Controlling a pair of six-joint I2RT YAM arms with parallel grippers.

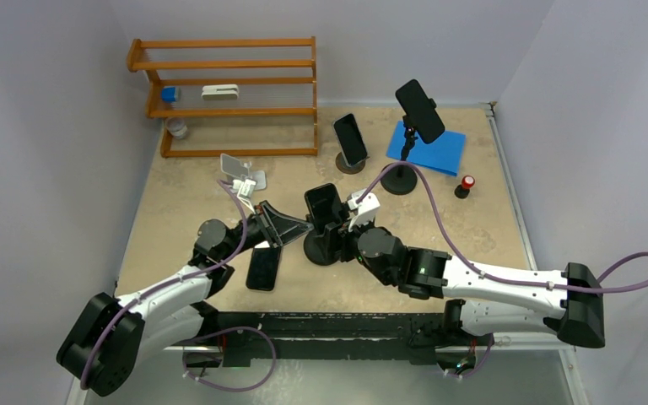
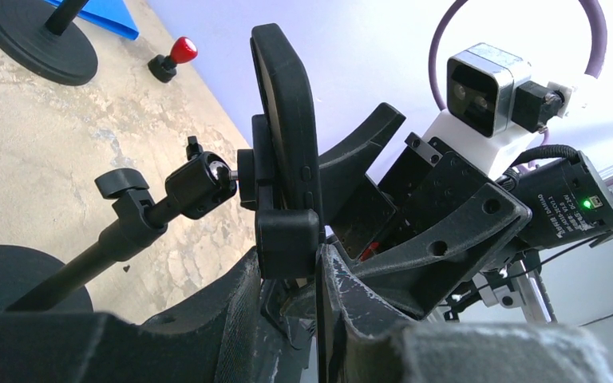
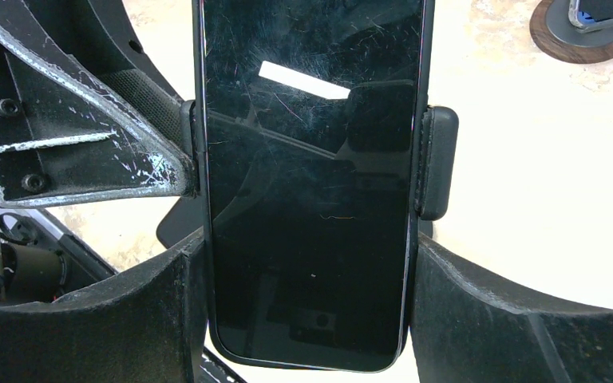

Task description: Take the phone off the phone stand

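Observation:
A black phone (image 3: 311, 207) sits upright in the clamp of a black phone stand (image 1: 320, 250), whose side grips show at both phone edges in the right wrist view. My right gripper is shut on the lower part of the phone, a finger at each side. My left gripper (image 1: 304, 226) is at the phone's side. In the left wrist view its fingertips are apart, one on each side of the clamp's end (image 2: 287, 239).
Another phone (image 1: 262, 267) lies flat near the front. Behind are more phone stands (image 1: 399, 179), a blue folder (image 1: 443, 153), a red-topped object (image 1: 464, 186) and a wooden rack (image 1: 228, 152).

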